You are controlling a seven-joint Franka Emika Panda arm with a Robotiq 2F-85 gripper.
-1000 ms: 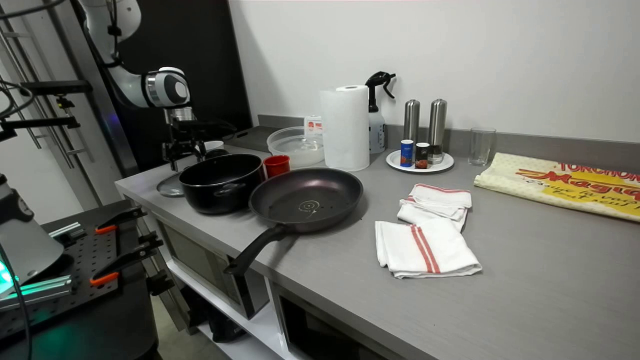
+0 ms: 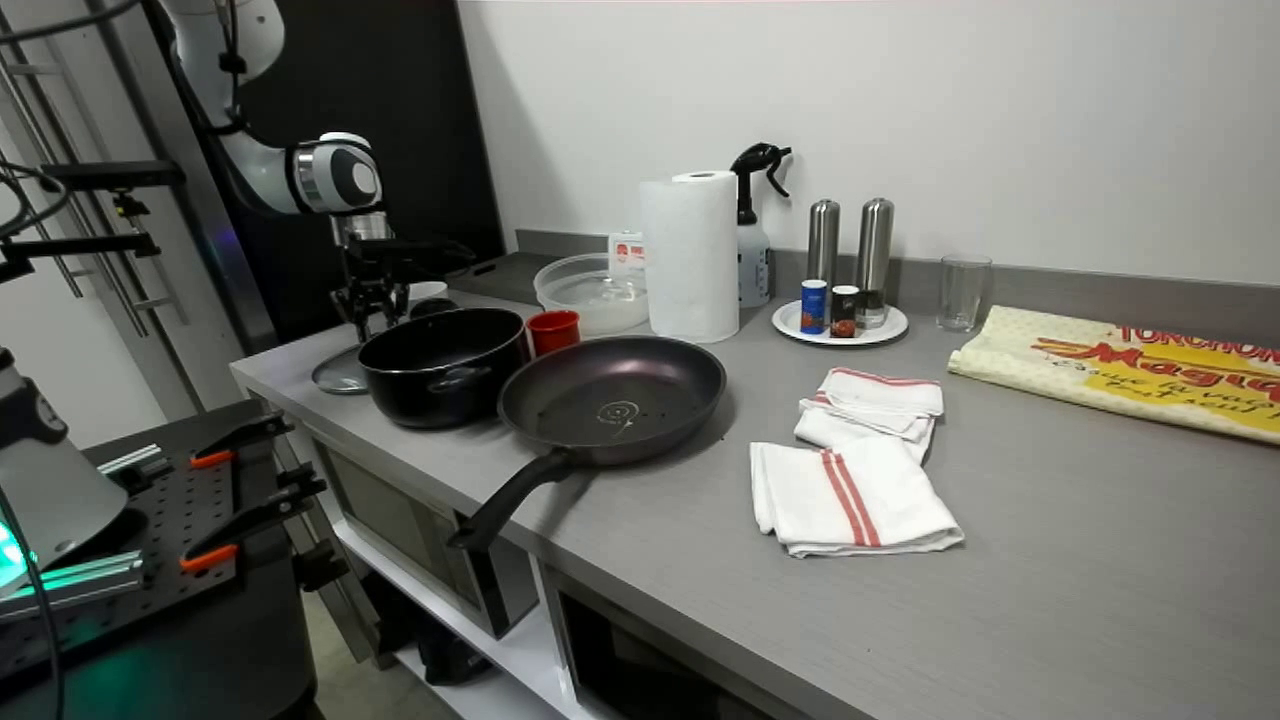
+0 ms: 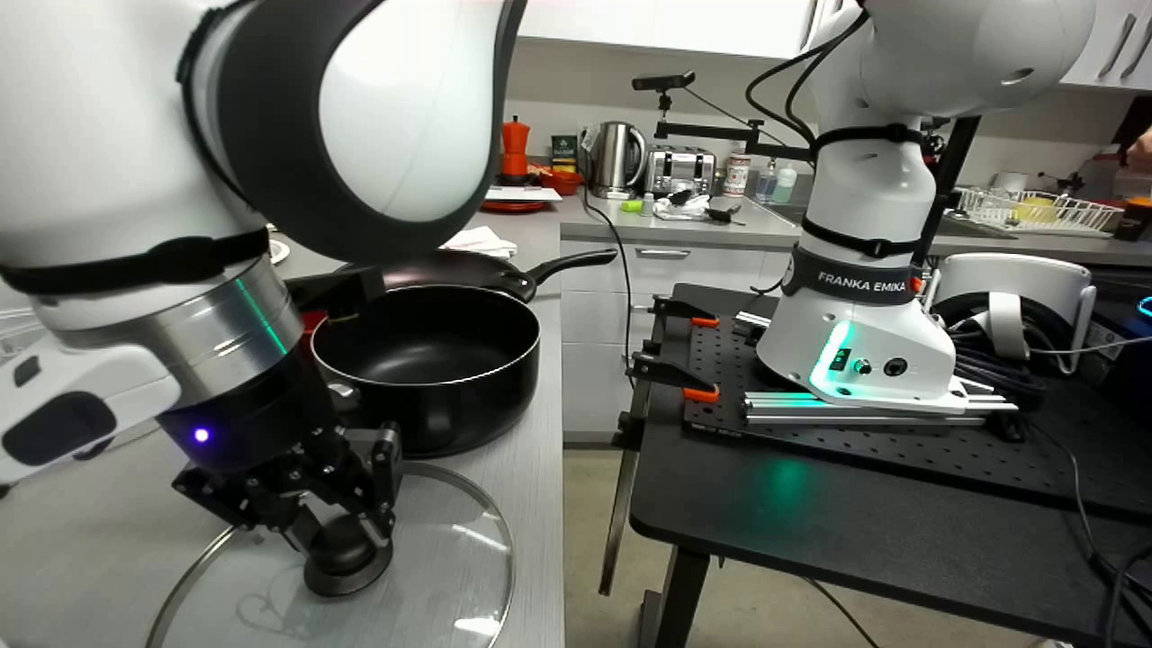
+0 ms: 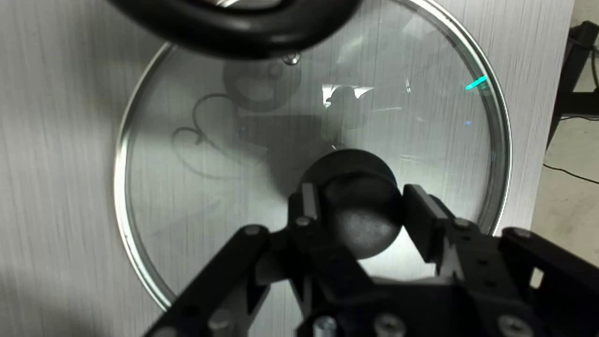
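Observation:
A round glass lid with a metal rim lies on the grey counter, its black knob sticking up at the centre. My gripper is shut on that knob, with one finger on each side of it. From the side, the gripper comes down over the knob, and the lid looks flat on the counter. Beside the lid stands a black pot, empty and uncovered. In the far view the lid shows only in part, to the left of the pot.
A black frying pan sits against the pot's other side, its handle over the counter edge. A red cup, paper towel roll and plastic bowl stand behind. Folded towels lie on the right; the counter's front edge is close to the lid.
The gripper has come down slightly, and its fingers have closed in from a wider stance. The lid, pot and pan appear unmoved.

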